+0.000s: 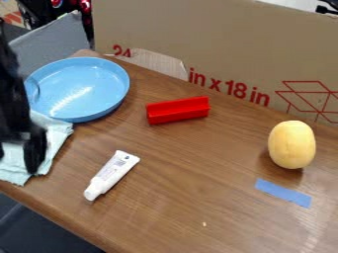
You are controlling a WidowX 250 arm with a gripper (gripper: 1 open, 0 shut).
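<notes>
The dark gripper (19, 136) is at the left edge, over a pale folded cloth (40, 164); it is dark and blurred, so its fingers are hard to make out. A blue plate (79, 85) sits behind the cloth. A white tube (111, 176) lies on the wooden table in front. A red block (177, 110) rests near the middle back, and a yellow oval object (292, 144) stands at the right.
A large cardboard box (224, 40) lines the back of the table (199, 208). A strip of blue tape (283, 193) is at the right. The middle and front right are clear. The table's front edge runs at lower left.
</notes>
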